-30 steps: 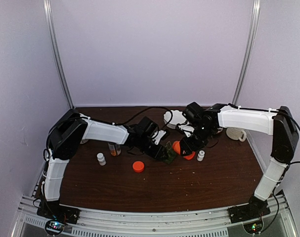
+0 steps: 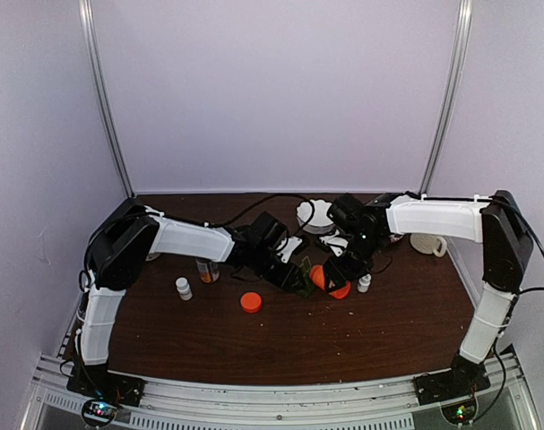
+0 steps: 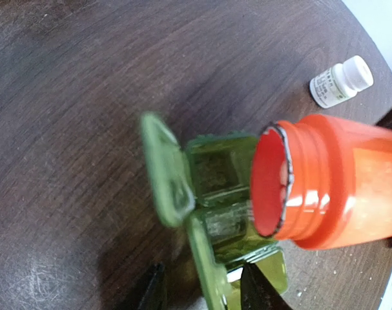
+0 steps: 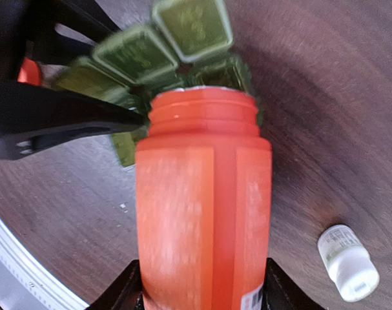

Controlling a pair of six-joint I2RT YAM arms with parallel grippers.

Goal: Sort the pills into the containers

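The orange bottle lies tilted nearly on its side, uncapped, with my right gripper shut on its body. Its open mouth hangs over the green pill box, and a pale pill shows just inside the rim. Several lids of the box stand raised. My left gripper is part open, one finger on each side of a raised green lid; a gap shows between the left finger and that lid. Whether pills lie in the compartments is unclear.
The orange cap lies left of the pill box. White bottles stand at left and right, with a clear orange-labelled jar behind. A white dish and mug sit farther back. The front table is clear.
My right arm has shifted slightly left and toward the front, and the orange bottle moved with it. The left arm looks unchanged in the top view.
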